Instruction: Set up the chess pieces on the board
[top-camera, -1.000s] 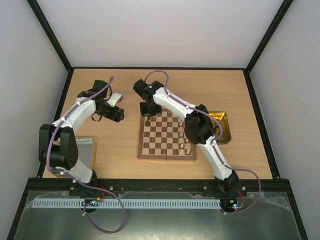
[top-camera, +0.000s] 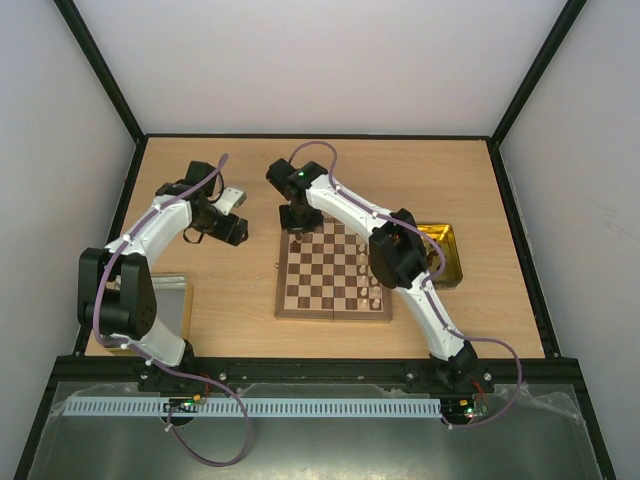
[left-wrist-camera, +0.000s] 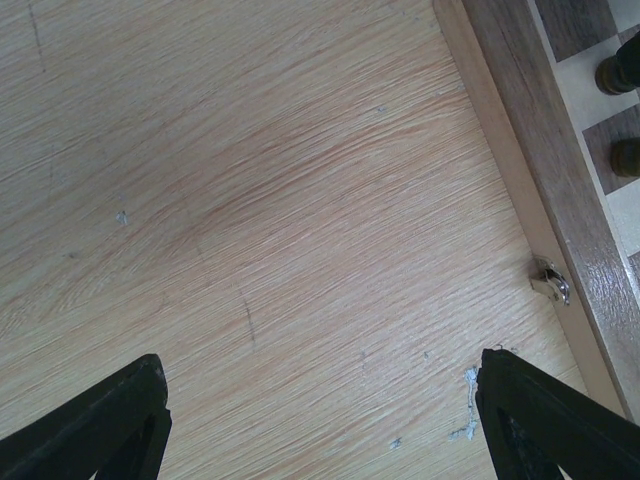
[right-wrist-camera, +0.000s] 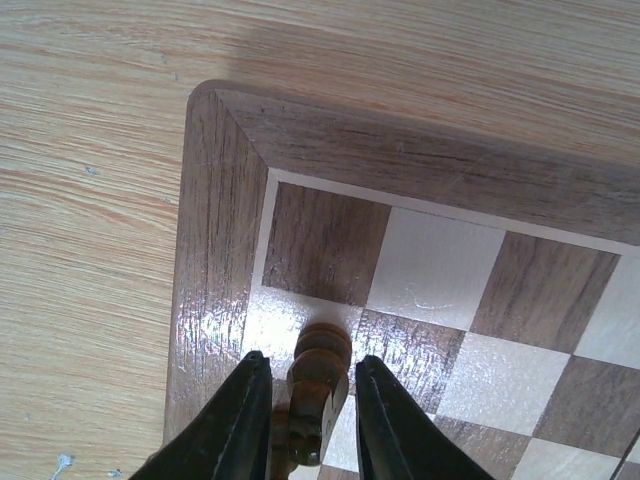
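The wooden chessboard (top-camera: 300, 315) lies right of the table's centre. My right gripper is over its far left corner, open, with a finger on either side of a dark piece (right-wrist-camera: 323, 345). That piece stands on the light square one row in from the corner, at the left edge. Behind it in the right wrist view a second dark piece (right-wrist-camera: 279, 440) is mostly hidden. Two dark pieces, one dark-bodied (left-wrist-camera: 612, 75) and one lower (left-wrist-camera: 626, 157), show at the left wrist view's edge. My left gripper hangs open and empty over bare table, left of the board.
Several light pieces (top-camera: 376, 303) stand along the board's right side. A gold tray (top-camera: 457, 270) is right of the board, partly behind the right arm. At the near left sits a wooden-sided box (top-camera: 187, 310). A metal clasp (left-wrist-camera: 550, 280) juts from the board's left side.
The board has not shifted. In the top view both arms look still.
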